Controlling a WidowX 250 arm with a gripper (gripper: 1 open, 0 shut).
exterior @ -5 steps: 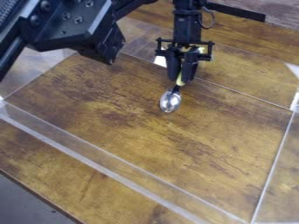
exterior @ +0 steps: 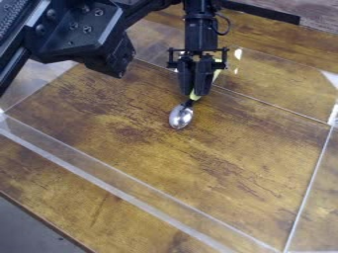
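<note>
My black gripper (exterior: 196, 81) hangs over the upper middle of the wooden board, shut on a metal spoon. The spoon's silver bowl (exterior: 181, 117) points down toward the front left and rests on or just above the wood; I cannot tell which. Its handle runs up between the fingers, which partly hide it. Pale yellow and white pieces show behind the gripper, too covered to make out.
The wooden board (exterior: 132, 178) is mostly bare, with clear plastic edging (exterior: 119, 193) along the front left and right. The arm fills the top left. A dark strip runs along the back edge.
My gripper has moved a little to the left, carrying the spoon with it; the spoon's bowl now sits slightly further left.
</note>
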